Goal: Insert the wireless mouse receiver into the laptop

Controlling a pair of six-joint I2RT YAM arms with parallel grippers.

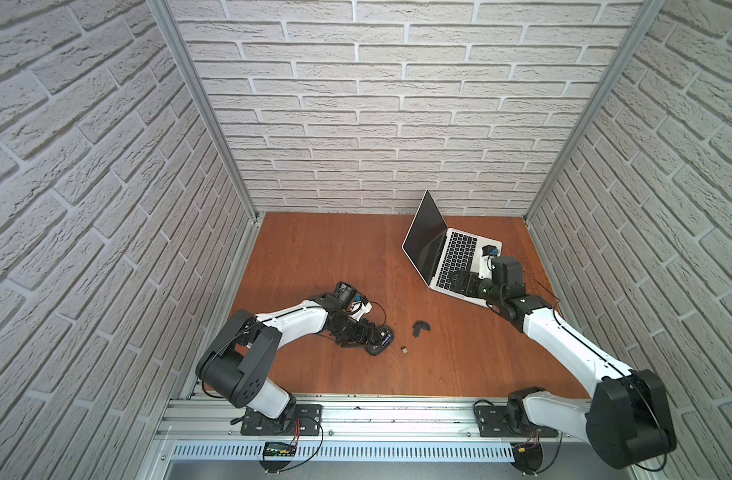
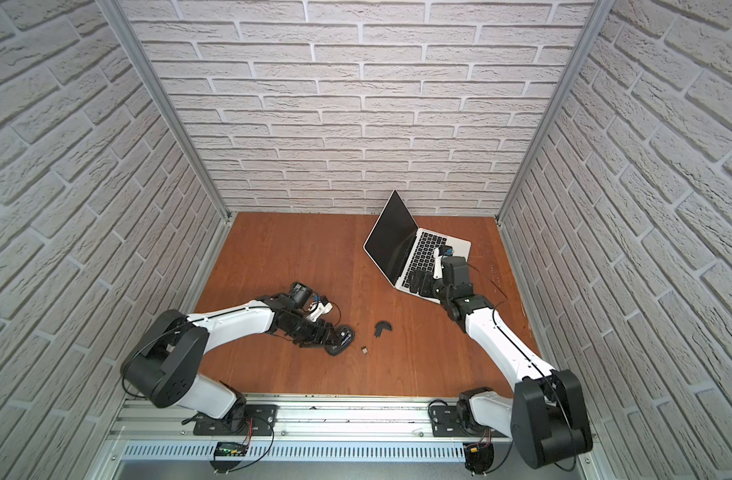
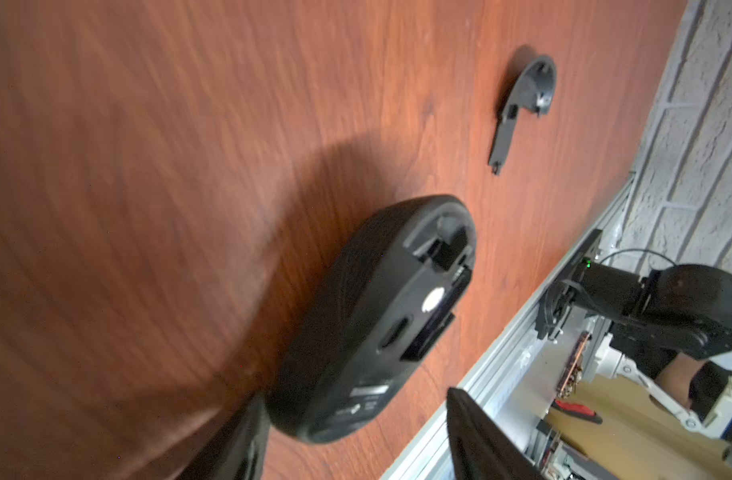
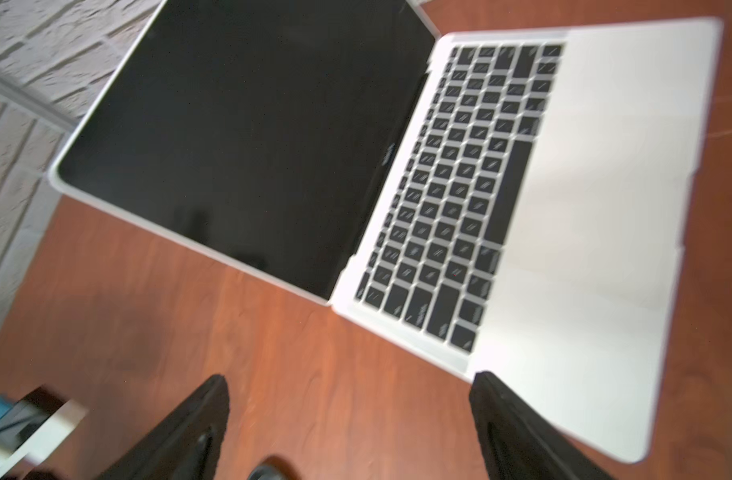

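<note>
A black mouse (image 3: 382, 320) is tilted with its underside showing in the left wrist view and its battery bay uncovered. My left gripper is at its near end, fingers apart on either side; the left finger (image 3: 242, 440) looks close to the mouse, the right one clear of it. On the wood to its right lies a tiny pale-topped piece (image 1: 404, 349), perhaps the receiver, too small to be sure. The open silver laptop (image 1: 483, 260) stands at the back right. Near its front corner my right gripper hangs open and empty.
The mouse's black curved cover (image 3: 534, 88) lies loose on the table, right of the mouse. The laptop's raised screen (image 4: 262, 120) faces the keyboard.
</note>
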